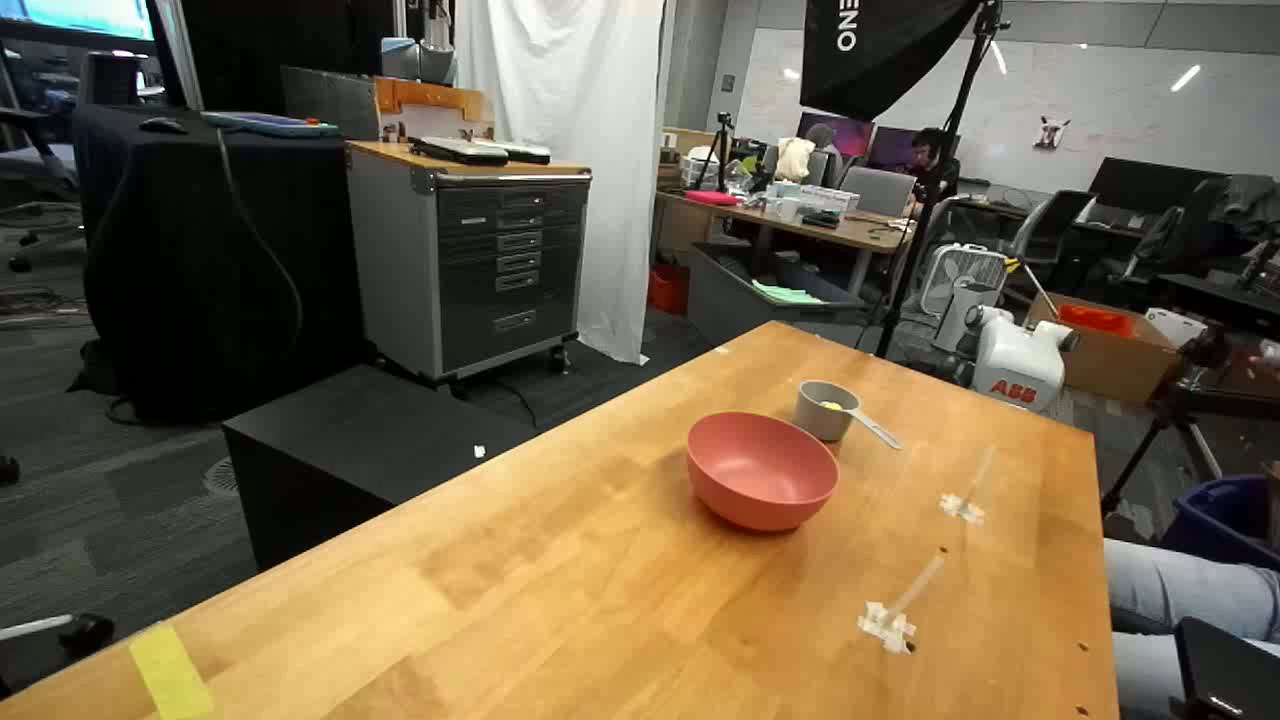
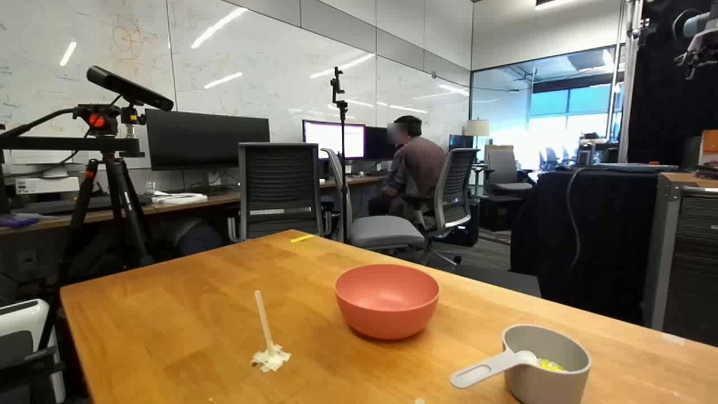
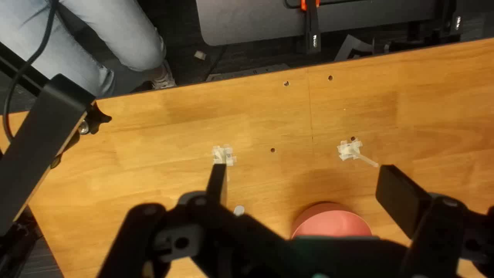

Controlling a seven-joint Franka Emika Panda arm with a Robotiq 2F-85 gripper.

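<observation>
A red-pink bowl stands upright on the wooden table, looking empty in both exterior views. Beside it is a grey cup with yellow bits inside. A pale spoon leans in the cup, its handle reaching past the rim. From the wrist view, my gripper is open above the table, with nothing held between its wide-set fingers. Part of the bowl shows below the gap, and the gripper body covers the rest. Neither exterior view shows the gripper.
Two thin translucent sticks rise from white tape patches on the table. Yellow tape marks the far end. Most of the tabletop is bare. A seated person's legs are close to the table edge.
</observation>
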